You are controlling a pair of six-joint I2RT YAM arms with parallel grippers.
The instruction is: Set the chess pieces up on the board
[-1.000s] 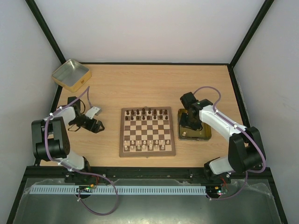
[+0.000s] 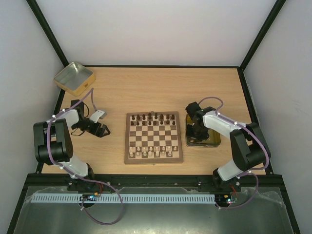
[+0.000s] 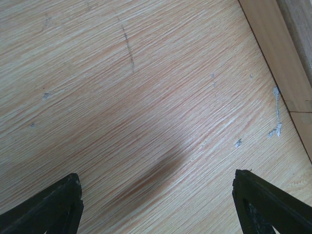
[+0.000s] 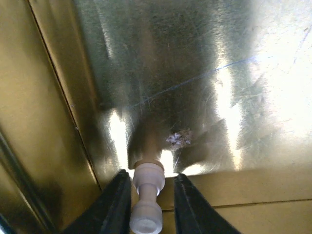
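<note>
In the right wrist view one pale chess piece is near the tray's corner. My right gripper is part open, its fingers on either side of this piece, with gaps showing. From the top, the right gripper is down inside the right-hand tray and hides the piece. The chessboard lies mid-table, with dark pieces in rows along its far side and light pieces along its near side. Over bare table to the left, my left gripper stands wide open and empty.
Another metal tray, which looks empty, stands at the far left corner. Bare wood surrounds the board, with free room behind it and to its left. The right tray's raised walls stand close to the right gripper.
The right gripper has moved toward the near-left part of the tray, over the pale piece that showed there a second ago. The left arm and the board look the same.
</note>
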